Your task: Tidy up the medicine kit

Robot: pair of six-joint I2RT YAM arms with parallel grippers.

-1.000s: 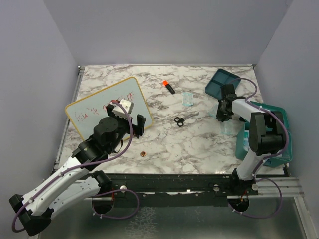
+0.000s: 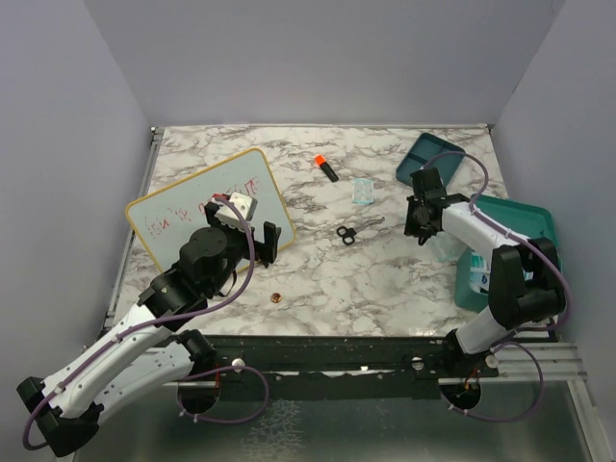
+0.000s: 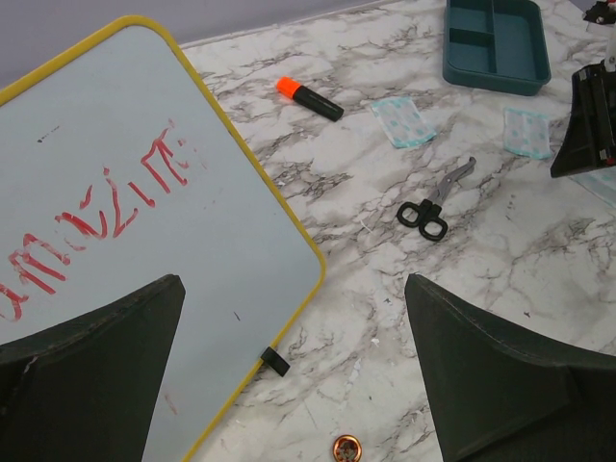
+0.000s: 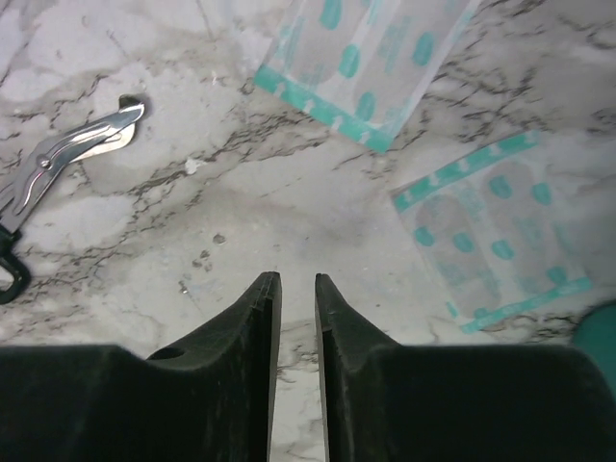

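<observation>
My left gripper stands open above the whiteboard's right edge, with nothing between its fingers. My right gripper hovers over the marble, its fingertips close together with a narrow gap. Around it in the right wrist view lie bandage packets (image 4: 481, 231) and scissors (image 4: 58, 154). The top view shows another packet (image 2: 363, 191) left of the blue-grey divided tray (image 2: 419, 159). A teal kit box (image 2: 520, 212) sits at the right, partly behind my right arm.
The whiteboard (image 2: 192, 192) fills the left. A marker (image 2: 325, 166) lies at the back and a small round object (image 2: 275, 297) near the front. The middle front of the marble is mostly clear.
My right gripper and arm have moved left and slightly toward the front, away from over the right-hand packets. The left arm is unchanged.
</observation>
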